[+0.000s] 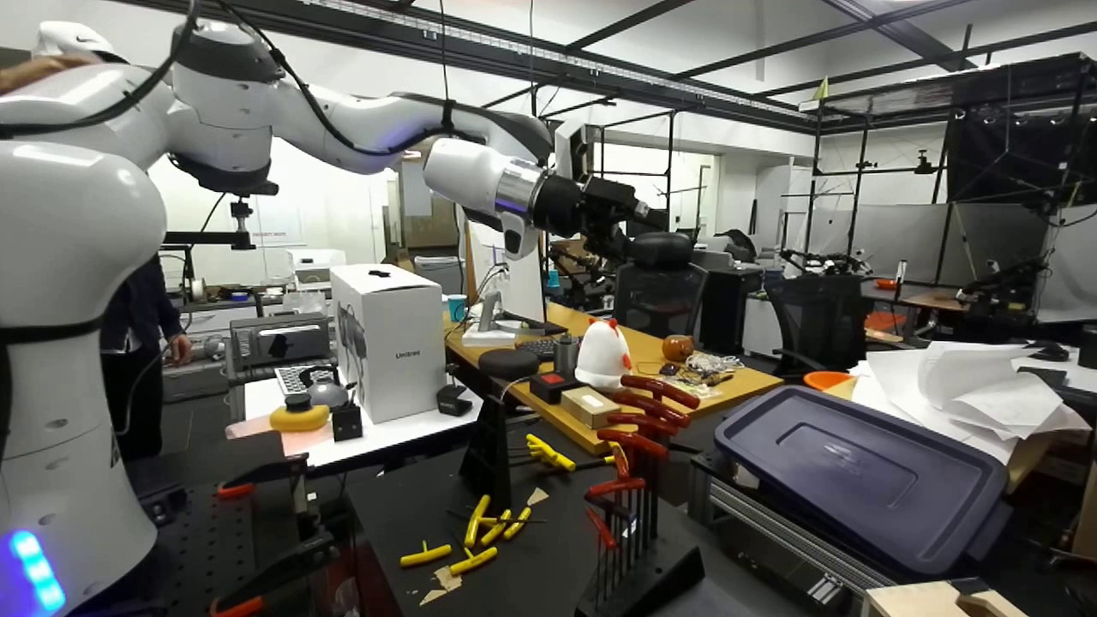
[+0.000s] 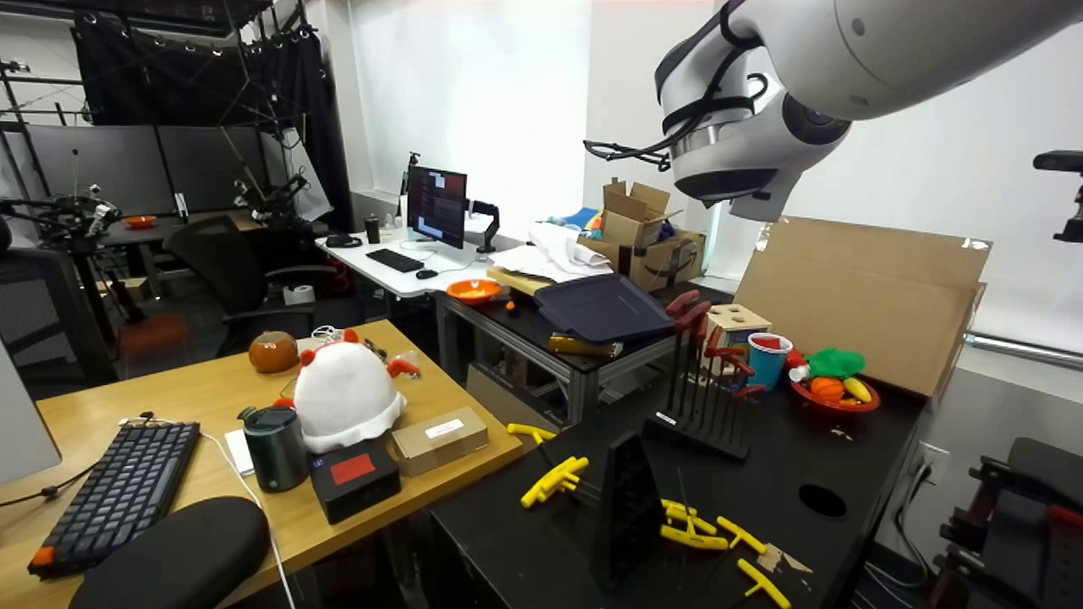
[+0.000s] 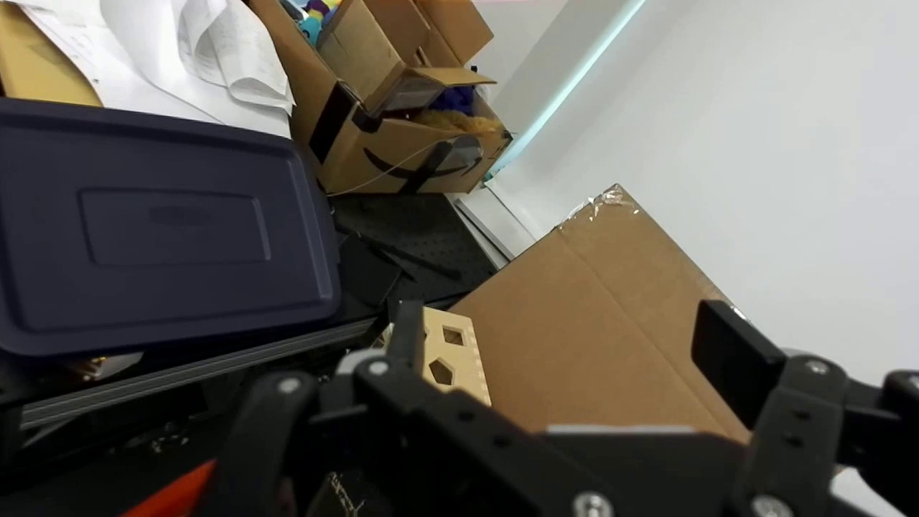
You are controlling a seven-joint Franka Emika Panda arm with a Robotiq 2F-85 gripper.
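Note:
My gripper is open, its two black fingers wide apart with nothing between them. It is raised well above the black table (image 1: 411,514), as exterior view 1 shows. On that table lie several yellow-handled hex keys (image 1: 474,520), loose around a black stand (image 2: 626,512). A second black rack (image 2: 700,431) holds several red-handled hex keys (image 1: 638,442) upright. Through the wrist view, a wooden shape box (image 3: 454,353) with cut-out holes shows beyond the left finger, partly covered by it.
A dark lidded bin (image 1: 859,473) stands on a side table. Farther right, exterior view 2 has a blue cup (image 2: 768,360), a red bowl of toys (image 2: 834,396) and a leaning cardboard panel (image 2: 858,294). A wooden desk (image 2: 426,391) bears a white plush (image 2: 345,391).

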